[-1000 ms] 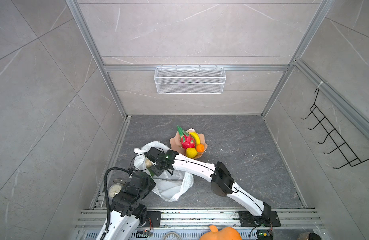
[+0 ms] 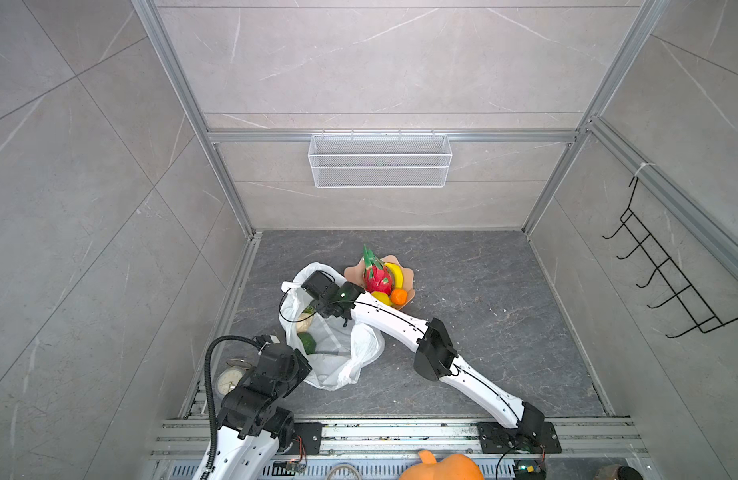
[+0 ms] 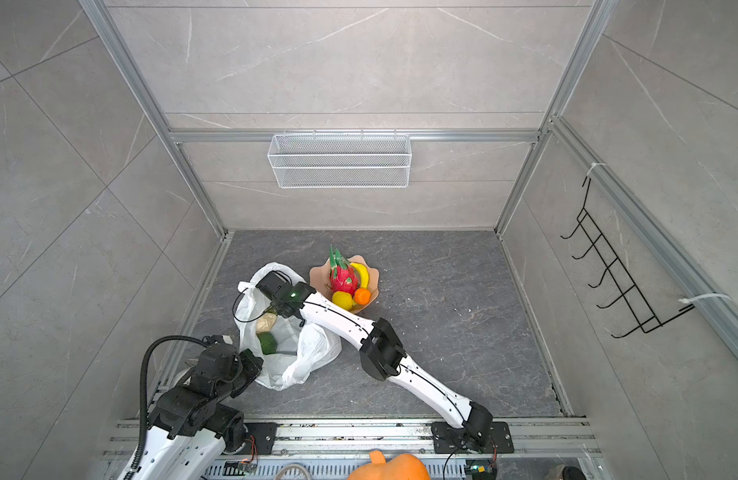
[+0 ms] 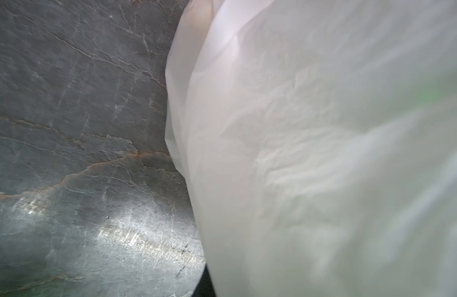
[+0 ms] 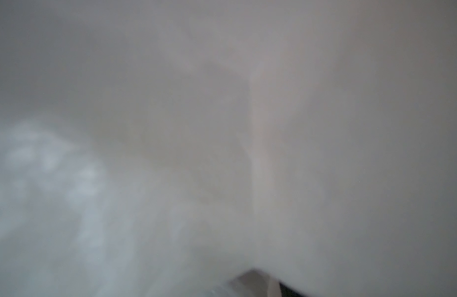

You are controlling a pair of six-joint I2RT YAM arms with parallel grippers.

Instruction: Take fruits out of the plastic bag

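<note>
The white plastic bag (image 2: pixel 367 348) lies open on the left of the dark floor. A green fruit (image 3: pixel 266 343) and a pale round one (image 3: pixel 265 322) show inside it. My right gripper (image 2: pixel 319 289) reaches over the bag's far side; its fingertips are hidden, and pale blurred plastic fills its wrist view. At the bag's near left edge my left gripper (image 2: pixel 304 366) is shut, close against the plastic (image 4: pixel 297 163); whether any is pinched between its fingers cannot be seen. A pinkish bowl (image 2: pixel 354 273) behind holds a dragon fruit (image 2: pixel 377 279), banana (image 2: pixel 397 274), orange (image 2: pixel 398 297) and yellow fruit (image 2: pixel 381 297).
The bowl stands right beside the bag's far right side, and my right forearm (image 2: pixel 390 322) crosses near its front. Open floor (image 2: pixel 497 296) lies to the right. A white wire basket (image 2: pixel 380 161) hangs on the back wall, with a black hook rack (image 2: pixel 653 256) at right.
My right gripper has moved away towards the back and right, and the bag's far rim has shifted with it. The bowl's fruits have shifted slightly. My left arm stays put.
</note>
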